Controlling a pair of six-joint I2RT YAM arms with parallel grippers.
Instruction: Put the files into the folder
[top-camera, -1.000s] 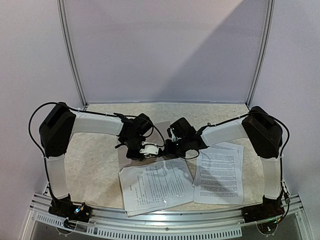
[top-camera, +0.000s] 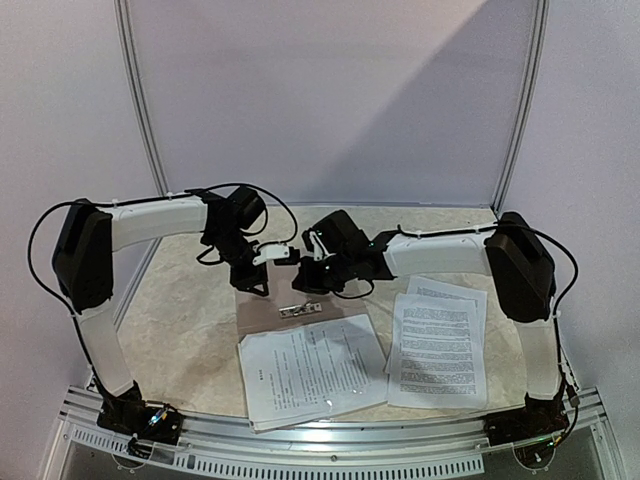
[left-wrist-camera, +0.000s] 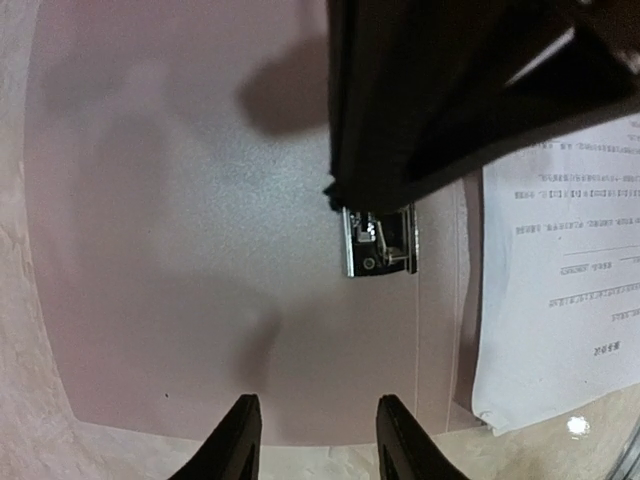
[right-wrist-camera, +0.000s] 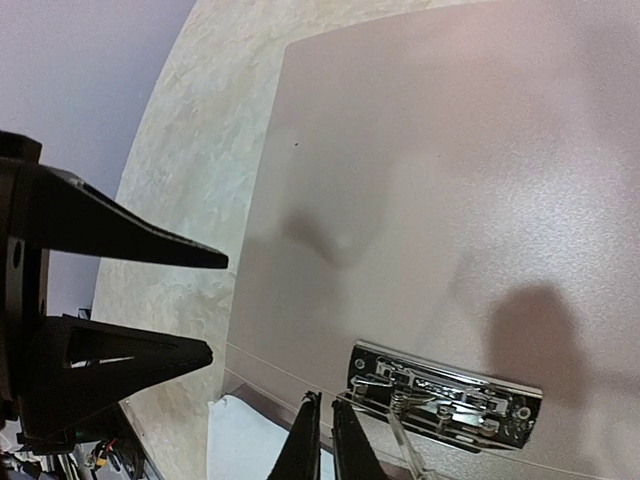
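Observation:
The translucent pinkish folder (top-camera: 258, 318) lies open at the middle of the table. Its metal clip (top-camera: 300, 310) is bare, with a lever (right-wrist-camera: 400, 440) raised. A printed stack of files (top-camera: 312, 370) covers the folder's near side; a glossy sheen shows on it. My left gripper is open over the folder's left edge, nothing between its fingers. My right gripper is shut beside the clip and its lever, with nothing visible between its tips. In the left wrist view its dark body hides part of the clip.
More printed sheets (top-camera: 437, 350) lie in an uneven pile to the right, against the stack's edge. Bare table (top-camera: 185, 330) is free on the left. Both grippers are close together over the folder. Walls (top-camera: 330, 110) enclose the back and sides.
The left gripper has moved away from the clip, up and to the left in the top view. The right gripper has shifted up and left too, uncovering the clip. The papers have not moved.

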